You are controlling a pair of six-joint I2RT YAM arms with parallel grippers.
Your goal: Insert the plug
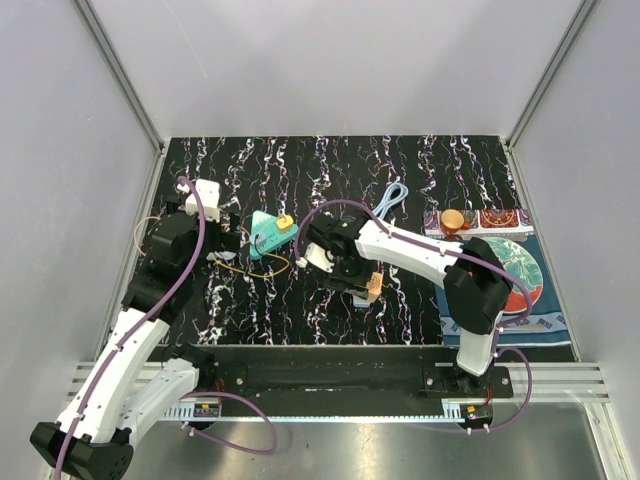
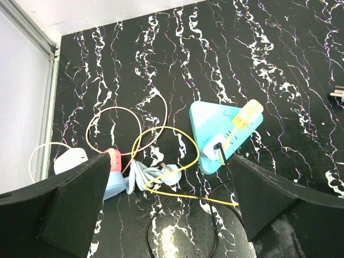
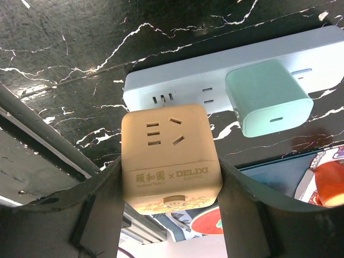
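My right gripper is shut on an orange-tan adapter plug (image 3: pixel 169 142), with one finger on each side. The adapter's socket face is turned to the camera; its prongs are hidden. Behind it lies a white power strip (image 3: pixel 177 75), whose uncovered slots show just past the adapter's upper edge. Whether the adapter touches the strip cannot be told. A pale green adapter (image 3: pixel 271 99) sits on the same strip, farther along. Over the left side of the table, my left gripper stands open, its fingers wide apart and nothing held between them.
A turquoise triangular power strip (image 2: pixel 201 118) carries a yellow plug (image 2: pixel 249 113) and a white one. Tangled cables and a red-and-light-blue plug (image 2: pixel 114 161) lie below the left gripper. At right are a blue mat (image 1: pixel 548 322) and an orange cup (image 1: pixel 452 221). The table's back is mostly clear.
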